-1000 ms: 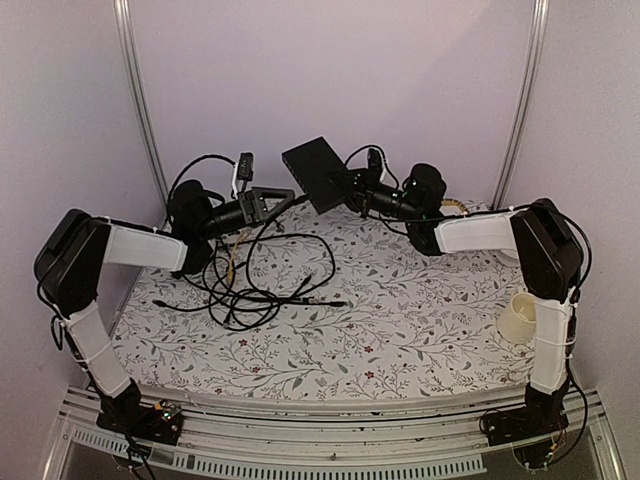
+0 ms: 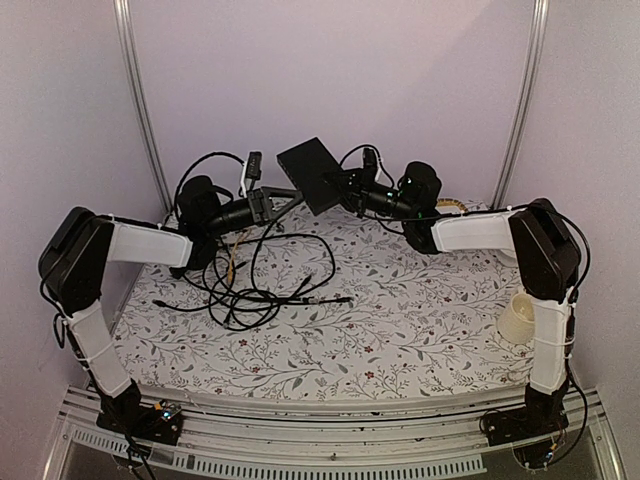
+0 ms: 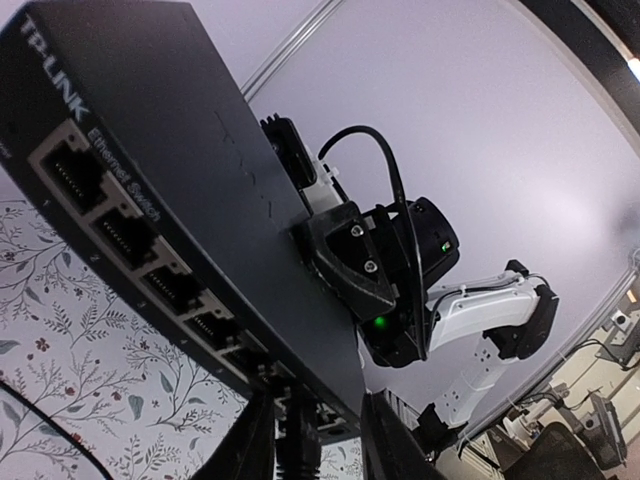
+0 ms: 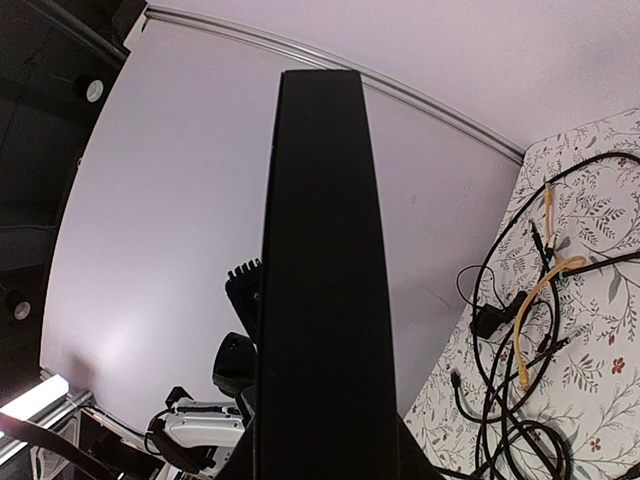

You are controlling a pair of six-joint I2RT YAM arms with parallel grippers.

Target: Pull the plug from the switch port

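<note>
A black TP-LINK Ethernet switch is held up tilted in my right gripper, which is shut on it; in the right wrist view the switch fills the middle. In the left wrist view its port row faces me, and a black plug sits at a lower port. My left gripper has its fingers either side of that plug, part open; whether they touch it cannot be told. From above, the left gripper is just left of the switch, a cable hanging below it.
Black and yellow cables lie tangled on the floral table's left and middle. A cream cup stands at the right edge. The front right of the table is mostly clear. Walls enclose the back and sides.
The left gripper has edged slightly right toward the switch. The switch and right gripper have shifted a little left.
</note>
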